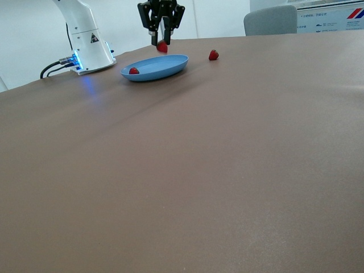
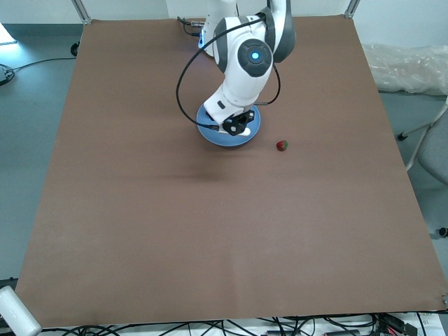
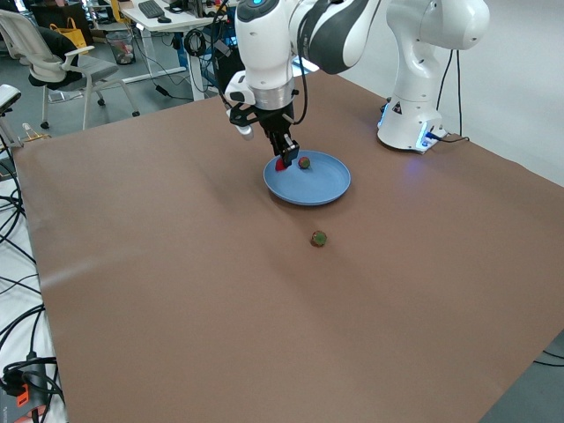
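My gripper [image 1: 161, 41] hangs over the blue plate [image 1: 153, 63], shut on a strawberry [image 1: 162, 47]; in the right view it is above the plate [image 3: 313, 185] with red [image 3: 280, 165] at its fingertips. A second strawberry [image 1: 134, 71] rests in the plate, also visible in the right view. A third strawberry [image 2: 282, 145] lies on the brown table, apart from the plate, to its right in the left view. In the left view the arm hides the fingertips and much of the plate [image 2: 217, 137].
The brown table [image 2: 224, 224] is largely bare. The robot's white base [image 3: 405, 123] stands behind the plate with cables. Cables and equipment run along the table's edge, and a grey chair [image 2: 434, 147] stands beside it.
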